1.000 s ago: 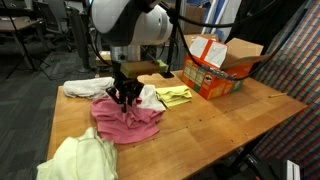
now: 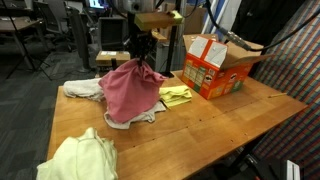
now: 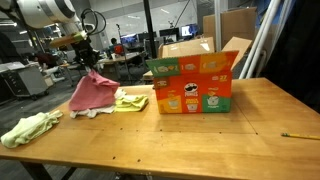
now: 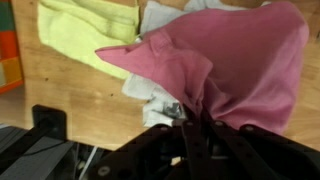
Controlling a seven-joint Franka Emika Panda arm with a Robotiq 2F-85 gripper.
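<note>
A pink cloth (image 2: 131, 92) hangs from my gripper (image 2: 146, 62), its upper part pinched and its lower folds fanning out over the white cloth beneath. In the wrist view the pink cloth (image 4: 235, 60) gathers to a point at the gripper, whose fingers are shut on it. From the other side, the pink cloth (image 3: 93, 92) is seen draped below the gripper (image 3: 88, 66) at the table's left. Whether its lowest edge still touches the things below cannot be told.
A white cloth (image 2: 140, 118) lies under the pink one, with a yellow cloth (image 2: 175, 95) beside it. Another white cloth (image 2: 84, 89) is farther back, and a pale cloth (image 2: 78, 158) lies near the front left. An open cardboard box (image 2: 214, 68) stands at the back right. The table's right half is mostly clear.
My gripper has risen, lifting the pink cloth off the table where it lay spread out. More of the white cloth beneath is uncovered.
</note>
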